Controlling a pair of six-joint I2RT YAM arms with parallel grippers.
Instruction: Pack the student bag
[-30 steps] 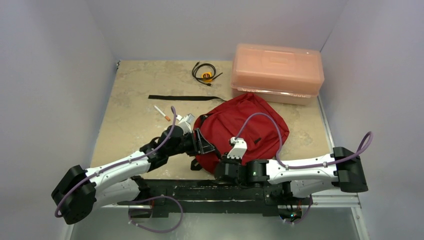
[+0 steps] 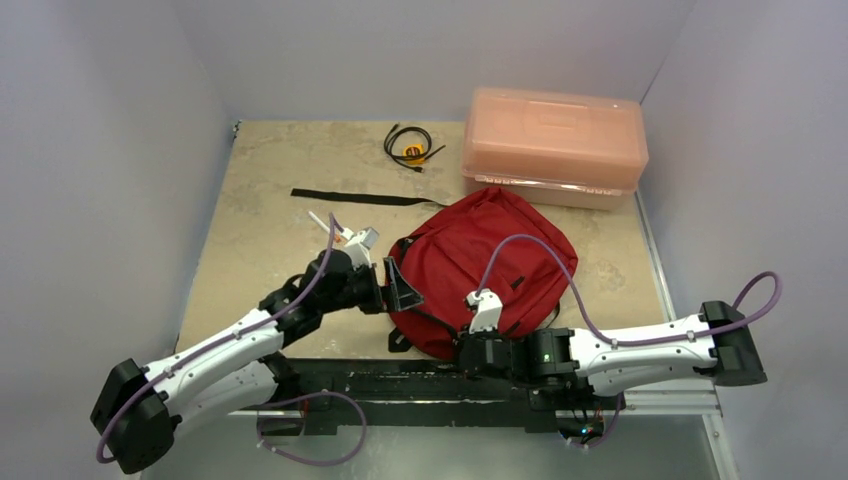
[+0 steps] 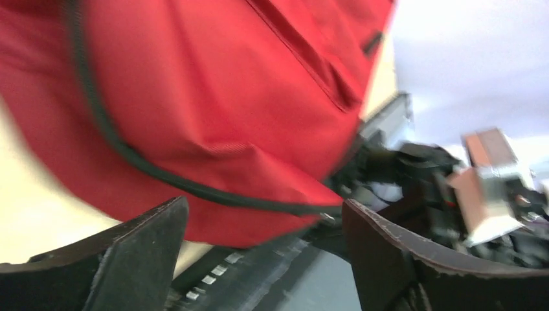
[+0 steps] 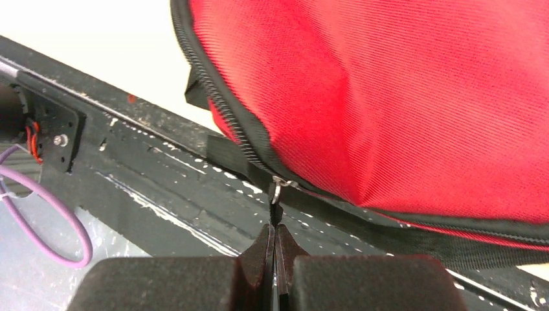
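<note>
A red bag [image 2: 490, 250] lies flat at the centre right of the table, its black zipper [image 3: 123, 142] running along the near side. My left gripper [image 2: 395, 285] hangs over the bag's left edge; in the left wrist view its fingers are apart, blurred, with nothing held between them. My right gripper is at the bag's front edge, shut on the black cord of the zipper pull [image 4: 277, 191], whose metal slider sits just beyond the fingertips.
A pink translucent box [image 2: 553, 140] stands at the back right. A coiled black cable [image 2: 395, 135] with a yellow tape measure [image 2: 414, 152], a black strap [image 2: 350, 197] and a white-and-orange pen [image 2: 318, 220] lie on the left half, which is otherwise clear.
My right gripper has shifted slightly towards the front and right.
</note>
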